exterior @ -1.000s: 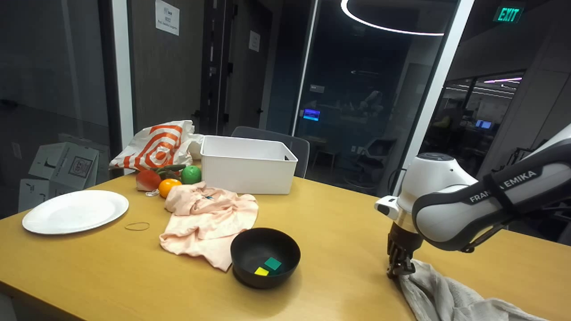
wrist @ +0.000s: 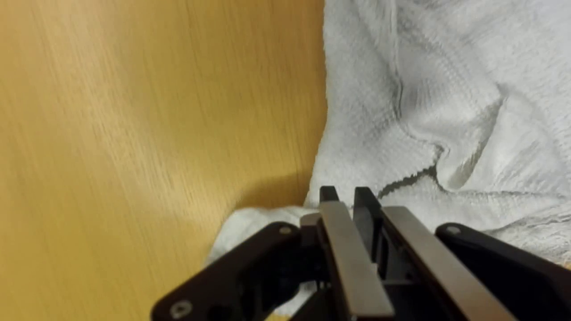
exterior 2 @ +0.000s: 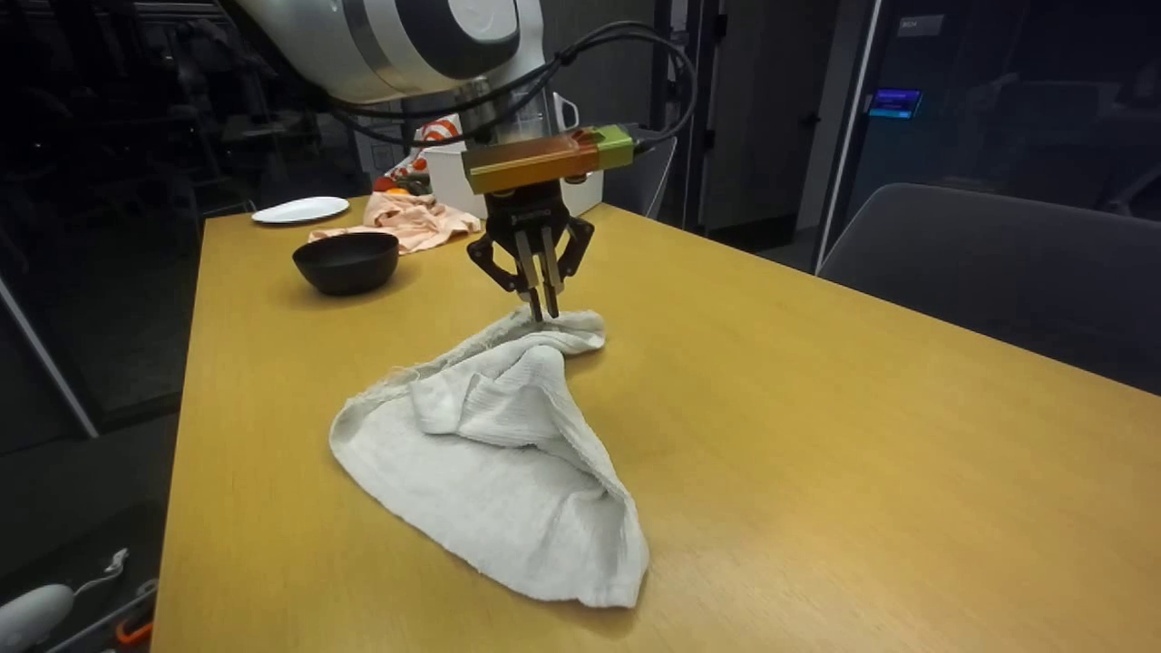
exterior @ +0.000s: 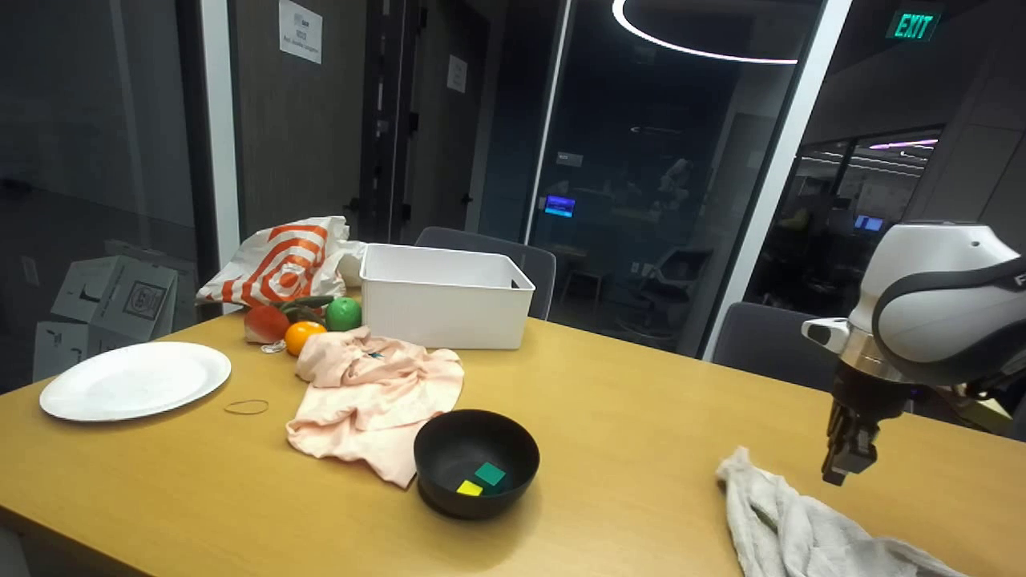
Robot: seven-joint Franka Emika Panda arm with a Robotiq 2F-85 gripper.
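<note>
A crumpled grey-white towel lies on the table, folded over itself in places. Its far end is bunched up just below my gripper in exterior view 2. From the other side, the gripper appears above the table, right of the towel's raised end. In the wrist view, the dark fingertips stand a narrow distance apart, with towel visible beyond them. No object shows clearly between them; whether they grip anything thin cannot be made out.
A black bowl holding a green and a yellow piece stands near a pink cloth. Farther back are a white bin, fruit, a bag and a white plate. Bare table lies between bowl and towel.
My gripper has moved right and up in exterior view 1, away from the towel's end where it was low down. That end of the towel is now uncovered.
</note>
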